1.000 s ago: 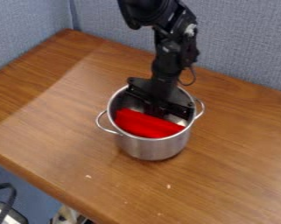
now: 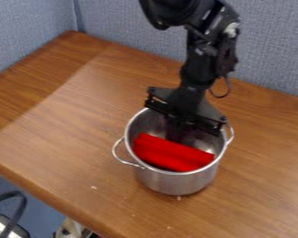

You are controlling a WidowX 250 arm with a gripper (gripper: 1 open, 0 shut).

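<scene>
A steel pot (image 2: 176,180) with two wire handles stands on the wooden table. Inside it lies a long red object (image 2: 173,155), tilted along the pot. My black gripper (image 2: 176,125) reaches down into the back of the pot, just behind the red object. Its fingertips are mostly hidden by dark shadow and the pot, so whether anything is between them is unclear.
Bare tabletop (image 2: 58,107) stretches to the left and right of the pot. A grey padded wall (image 2: 114,23) borders the back and left. At the lower left, past the table edge, are black cables and other gear.
Over the last second the pot with the red object has shifted toward the front of the table and a little right, and my gripper has moved along with it.
</scene>
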